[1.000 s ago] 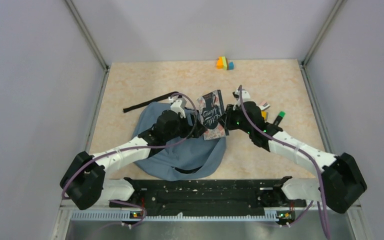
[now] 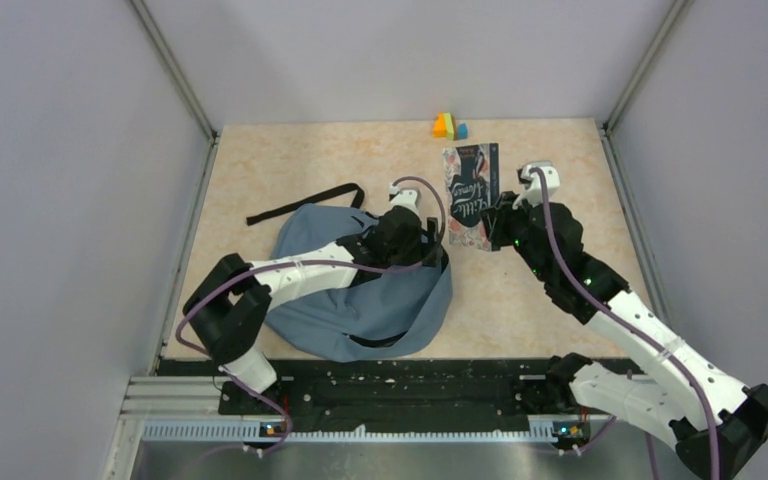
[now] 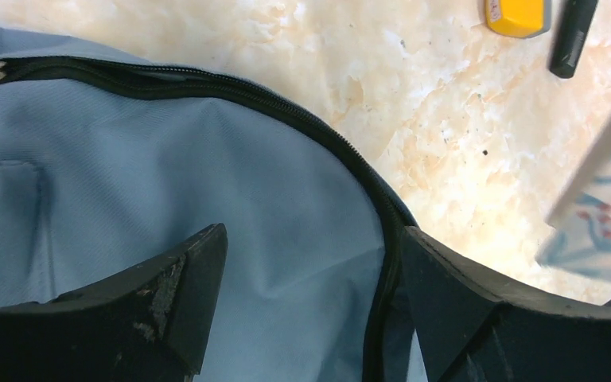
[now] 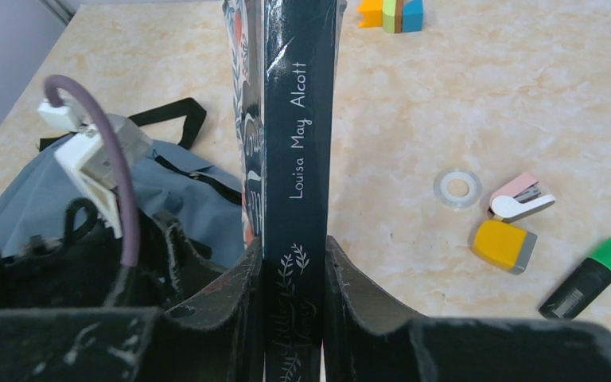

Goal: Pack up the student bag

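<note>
The blue-grey bag (image 2: pixel 340 315) lies flat at the table's left front, its black zip (image 3: pixel 330 137) curving along the rim in the left wrist view. Over the bag's right edge, my left gripper (image 2: pixel 433 243) stands open, and the bag's fabric and zip show between its fingers (image 3: pixel 207 267). My right gripper pinches a dark book by its spine (image 4: pixel 298 151), lettered "Louisa May Alcott". In the top view the book (image 2: pixel 472 195) is held up, its flowered cover upward, to the right of the bag.
Colored blocks (image 2: pixel 448 127) sit at the back edge. To the right lie a tape ring (image 4: pixel 457 189), a pink and white stapler (image 4: pixel 519 199), a yellow sharpener-like block (image 4: pixel 504 244) and a green-capped black marker (image 4: pixel 590 277). A black strap (image 2: pixel 305 203) extends behind the bag.
My right gripper has carried the book right and away from the bag, higher up. The left gripper has moved rightward over the bag's right edge and is still beside the book.
</note>
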